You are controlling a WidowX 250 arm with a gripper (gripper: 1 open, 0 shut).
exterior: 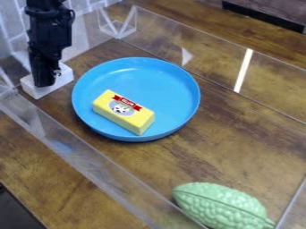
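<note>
My black gripper (46, 72) is at the left, low over a white rectangular object (48, 87) beside the blue plate; it looks shut, though its fingertips are dark and hard to make out. A yellow box with a red and white label (124, 111) lies on the blue plate (169, 94).
A green bumpy gourd-like object (223, 203) lies at the front right. Clear panels border the work area. The wooden table (209, 143) is bare to the right of and below the plate, except for the green gourd-like object.
</note>
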